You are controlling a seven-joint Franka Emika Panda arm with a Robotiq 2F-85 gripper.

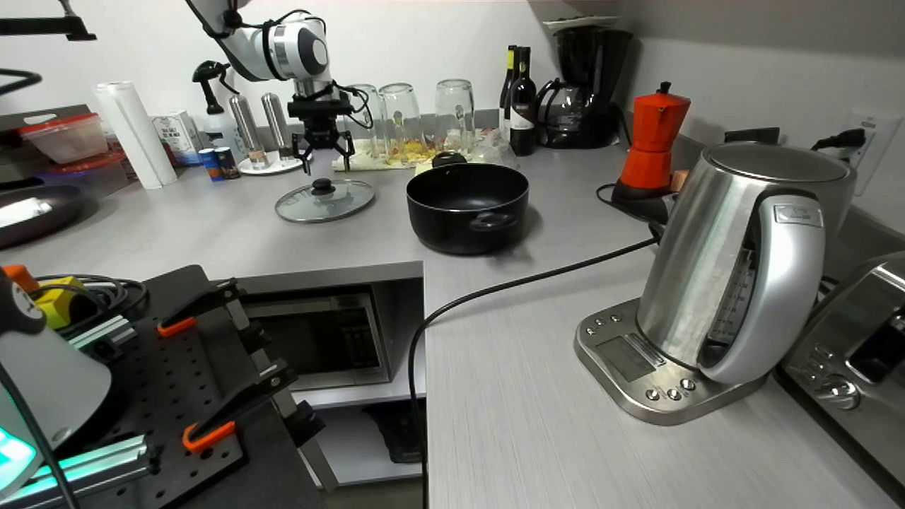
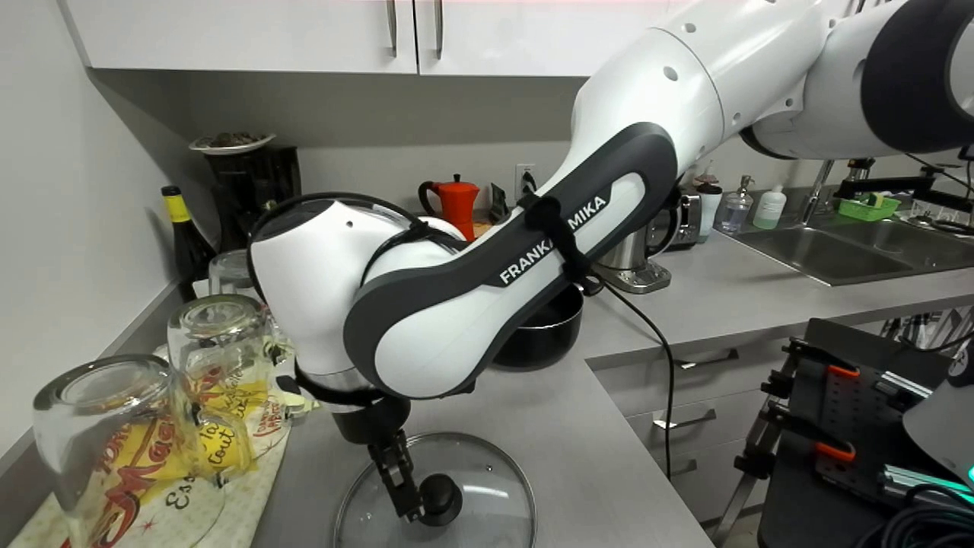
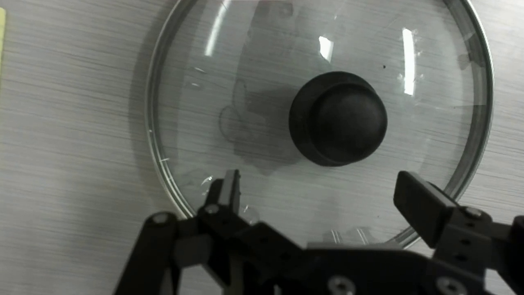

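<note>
A round glass lid with a metal rim lies on the grey counter, left of the black pot. Its black knob shows near the middle of the wrist view, with empty space all around it. My gripper is above the lid, fingers pointing down and spread apart. Seen from the wrist, the gripper is open with nothing between its fingers, and the knob appears beyond the fingertips. The pot has no cover and looks empty from this angle. In the second exterior view my arm hides much of the pot.
Upturned glass jars stand on a cloth close to the arm. Salt and pepper mills stand on a plate behind it. A kettle and cable are to the right. Bare counter lies left of the lid.
</note>
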